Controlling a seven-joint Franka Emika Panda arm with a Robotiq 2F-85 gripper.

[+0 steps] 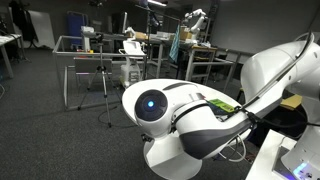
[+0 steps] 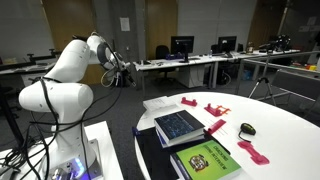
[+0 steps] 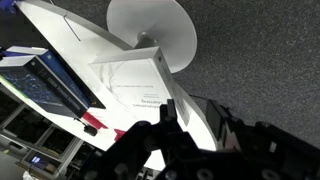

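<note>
My gripper is at the bottom of the wrist view, off the side of the white round table, its dark fingers close to a white book [image 3: 140,82]. The book lies near the table's edge with its printed cover up. Whether the fingers touch it, or have anything between them, is unclear. In exterior view 2 the same white book [image 2: 160,105] sits at the table's left side, and the gripper [image 2: 130,79] is small beyond it. My own arm hides the gripper in exterior view 1.
A dark blue book [image 2: 180,125] and a green book [image 2: 205,160] lie at the front of the table [image 2: 235,108]. Several red objects and a dark one are spread behind them. Below the table is its round white base [image 3: 165,30]. A tripod [image 1: 105,85] stands on the floor.
</note>
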